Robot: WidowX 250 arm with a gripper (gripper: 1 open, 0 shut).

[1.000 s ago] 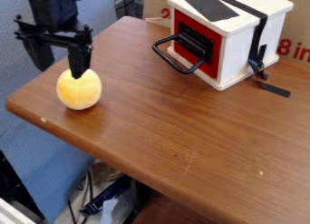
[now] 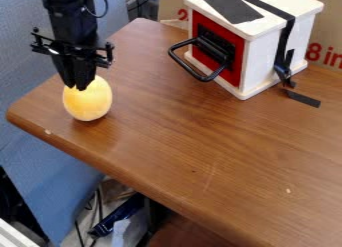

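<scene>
A pale yellow, rounded object (image 2: 88,100) rests on the wooden table (image 2: 214,171) near its left edge. My black gripper (image 2: 80,77) is right above it, fingertips at or just behind its top. The fingers look close together; whether they grip the object or are shut on nothing I cannot tell.
A white box (image 2: 265,21) with a red front, a black handle (image 2: 190,63) and black straps stands at the back right. A cardboard box (image 2: 323,51) is behind it. The right and front of the table are clear. The table edge drops away at the lower left.
The gripper has shifted slightly, its fingers coming closer together over the yellow object. The object and the white box look unmoved.
</scene>
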